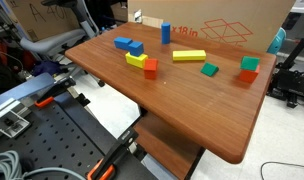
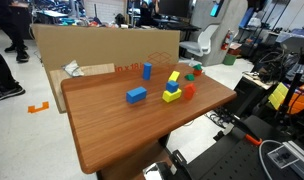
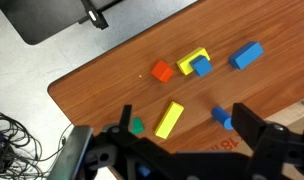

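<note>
My gripper hangs above the table, its dark fingers standing wide apart at the lower part of the wrist view; it looks open, with no block held. Below it, apart from the fingers, lie a yellow bar [image 3: 168, 120] and a green piece [image 3: 137, 125]. A red cube [image 1: 150, 68] sits near the front edge beside a yellow block [image 1: 136, 60]. Against that block is a blue cube [image 1: 136, 48], with a longer blue block [image 1: 123, 43] behind. A blue cylinder [image 1: 165, 33] stands upright. At the far end, a green block [image 1: 250, 63] rests on a red one [image 1: 248, 75].
The wooden table [image 1: 197, 105] has a wide bare stretch toward its rounded front corner. A cardboard panel [image 2: 102, 50] stands along one side. A black bench [image 1: 62, 135] with cables and clamps lies off the table's front edge.
</note>
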